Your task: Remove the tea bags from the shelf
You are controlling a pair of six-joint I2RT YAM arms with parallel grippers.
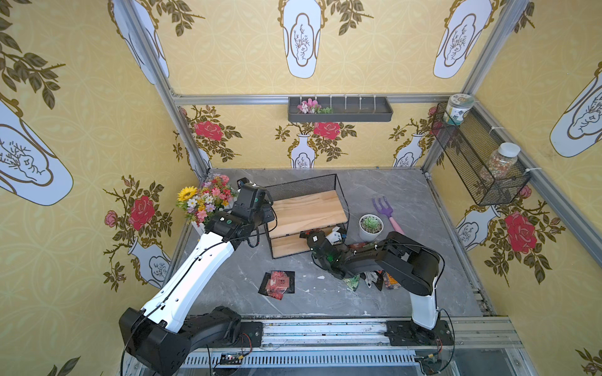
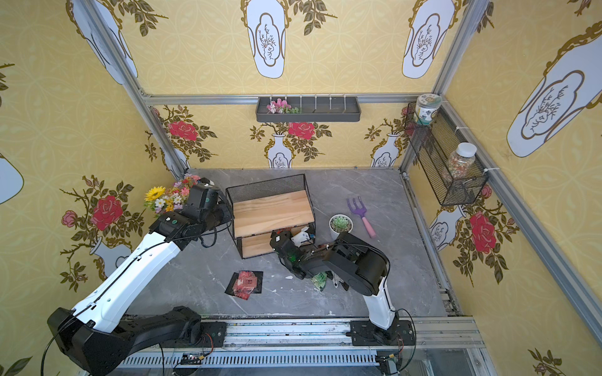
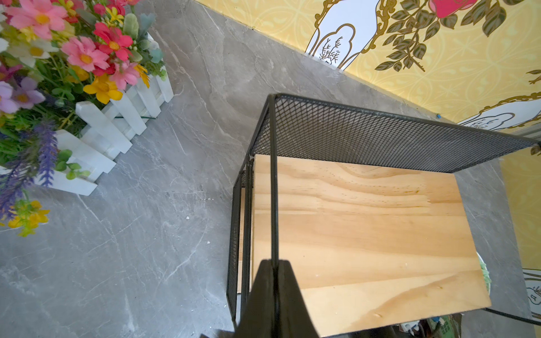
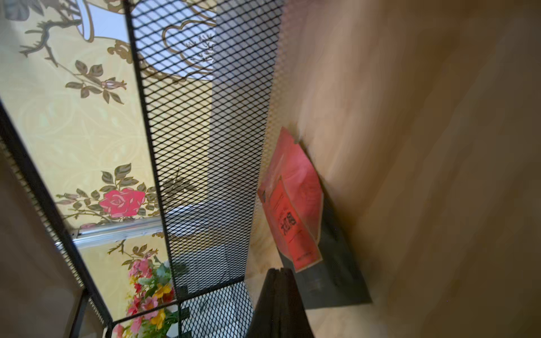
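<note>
A two-level wire shelf with wooden boards [image 1: 304, 210] stands mid-table. On its lower board lies a red-and-black tea bag [image 4: 301, 219], just ahead of my shut right gripper, which reaches into that level. My left gripper is shut above the upper board's left side, the shelf's thin black rim wire between its fingers; that board [image 3: 360, 236] is bare. Red and black tea bags [image 1: 279, 283] lie on the table in front of the shelf. More bags [image 2: 319, 280] lie at the front right, partly hidden by the right arm.
Flowers in a white fence planter [image 3: 104, 132] stand left of the shelf. A succulent pot [image 1: 370, 227] and a pink-handled fork [image 1: 395, 225] are at its right. Wall baskets [image 1: 473, 156] hold jars at right. The back of the table is clear.
</note>
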